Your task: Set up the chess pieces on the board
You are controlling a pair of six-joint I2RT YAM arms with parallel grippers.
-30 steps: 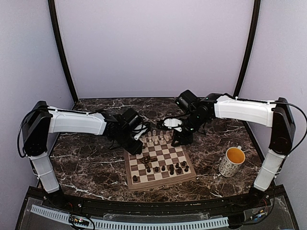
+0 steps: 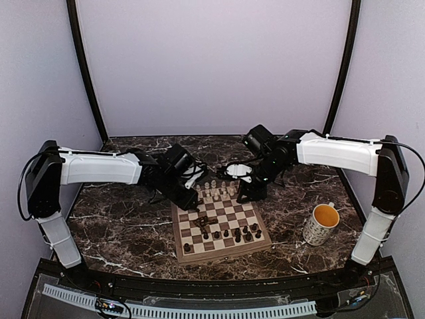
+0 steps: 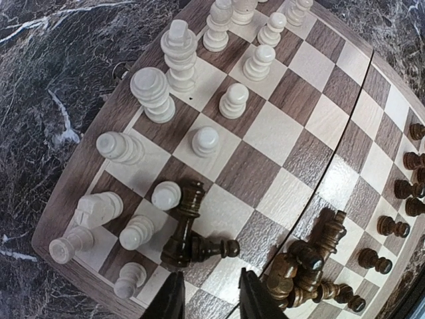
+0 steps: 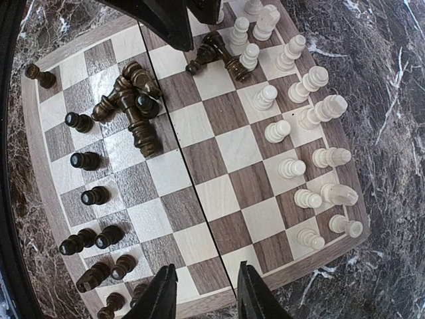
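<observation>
The chessboard (image 2: 228, 214) lies on the marble table. White pieces (image 4: 292, 168) stand in two rows along its far side. Dark pieces (image 2: 237, 235) stand along the near side, mostly toward the right, with one dark piece (image 2: 187, 247) at the near left corner. Several dark pieces (image 4: 136, 119) lie heaped left of centre. Two more dark pieces (image 3: 188, 216) lie tipped over against the white pawns. Above the board's left part, my left gripper is open and empty. My right gripper hangs open over the right side, nothing between its fingers.
A patterned cup (image 2: 319, 226), orange inside, stands to the right of the board. In the right wrist view, the left arm's dark gripper reaches in over the board's left part. Bare marble lies left of the board.
My left arm has drawn back a little to the left, its gripper still over the board's left part. The right arm and the pieces look unmoved.
</observation>
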